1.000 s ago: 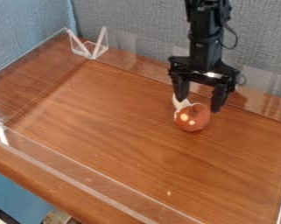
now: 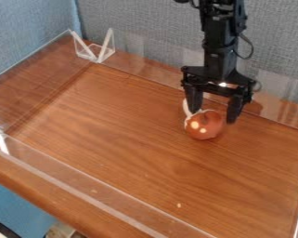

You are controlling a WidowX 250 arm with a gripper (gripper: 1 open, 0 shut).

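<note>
My black gripper (image 2: 213,104) hangs at the right back of the wooden table, its two fingers spread apart and pointing down. Between and just below them sits a round reddish-orange object (image 2: 206,128) with light spots on it. A white curved piece (image 2: 188,110) shows at its back left, partly hidden by the gripper; I cannot tell whether it is part of the same thing.
The wooden table (image 2: 114,149) is clear across the middle and front. Clear low walls edge it, with white brackets (image 2: 93,51) at the back left. A grey padded wall (image 2: 138,23) stands behind.
Over the last second my gripper has shifted very slightly. The round object has not visibly moved.
</note>
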